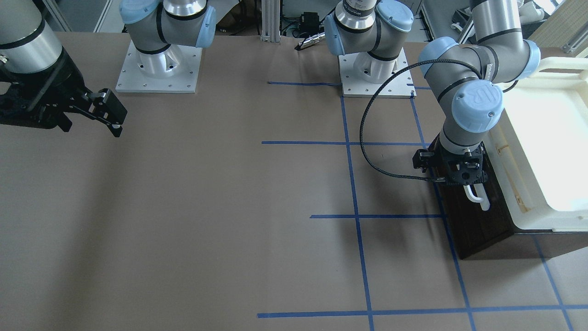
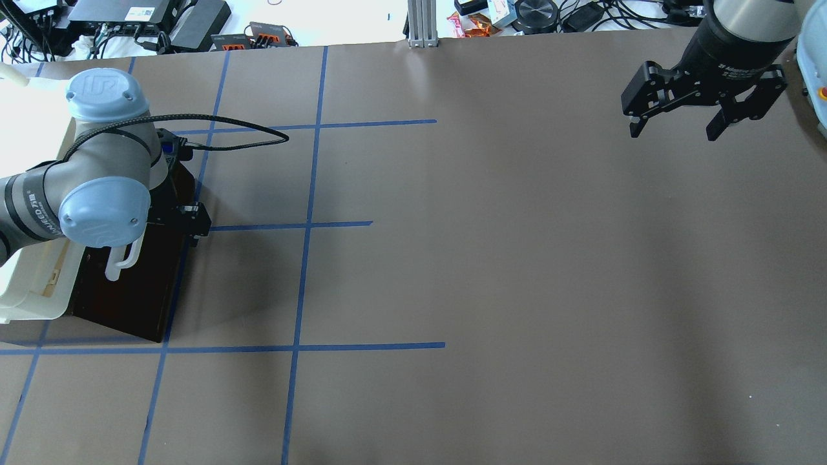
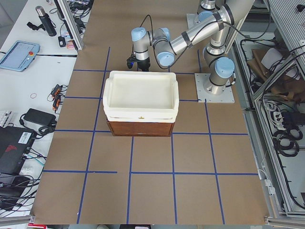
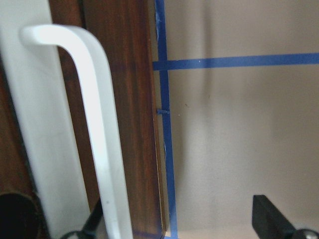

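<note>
My gripper (image 1: 450, 165) is at the side of a dark wooden box (image 1: 479, 226), beside its white handle (image 1: 477, 198). In the left wrist view the handle (image 4: 99, 129) fills the left side, with one black fingertip at its lower end and the other at the lower right over the floor; the fingers stand apart, so the gripper looks open. A white plastic tray (image 1: 551, 154) sits on the box, also seen in the left view as a cream rectangle (image 3: 140, 95).
A second black gripper (image 2: 701, 101) hangs over the far side of the table, away from the box. Other arm bases stand along the back edge. The taped table floor (image 1: 275, 220) beside the box is clear.
</note>
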